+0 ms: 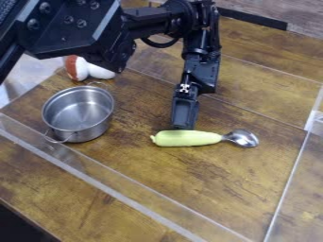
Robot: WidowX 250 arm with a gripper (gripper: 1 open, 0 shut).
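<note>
My gripper [186,111] hangs just above the tabletop at the centre, open, its fingertips close behind the thick pale yellow-green handle of a spoon, lying lengthwise. A metal spoon [243,140] head is joined to the yellow-green handle's right end, its bowl pointing right. A steel pot [78,113] with wire handles stands left of the gripper. Whether the fingertips touch the spoon is hard to tell.
A white and red-brown object [91,68] lies at the back left, partly behind the arm. The wooden table [151,198] is clear in front and at the back right, with transparent edging along the sides.
</note>
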